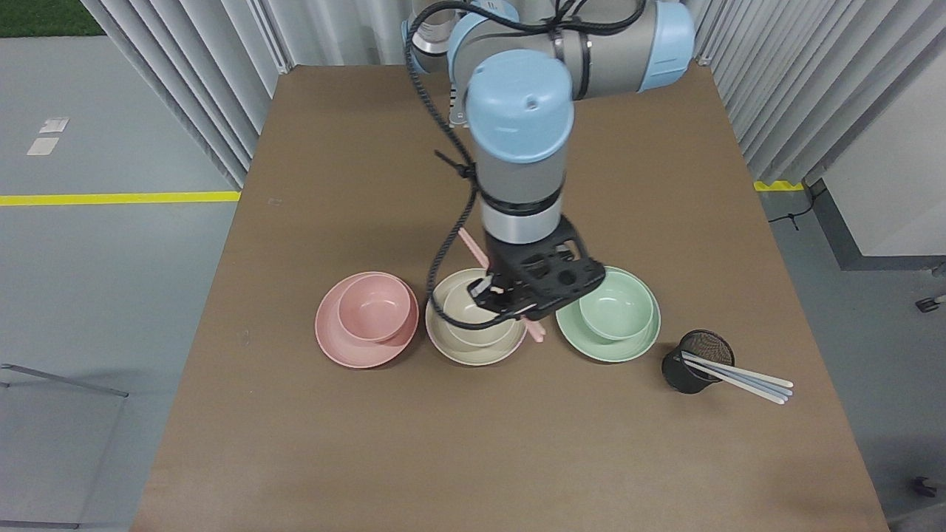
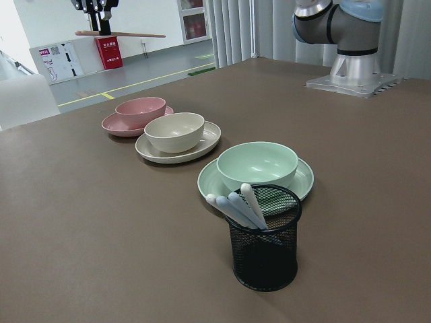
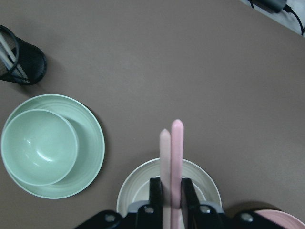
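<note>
My gripper is shut on a pair of pink chopsticks (image 3: 176, 138), high above the cream bowl and plate (image 2: 172, 136); in the front view it covers part of them. The pink bowl on its plate (image 1: 372, 306) is to the left, the green bowl on its plate (image 1: 614, 306) to the right. A black mesh cup (image 2: 264, 256) holding white and pale blue chopsticks (image 1: 740, 377) stands right of the green set.
The brown table (image 1: 488, 443) is clear in the foreground and behind the dishes. The arm's base (image 2: 350, 84) stands at the back edge. Cables (image 3: 295, 16) show beyond the table edge in the wrist view.
</note>
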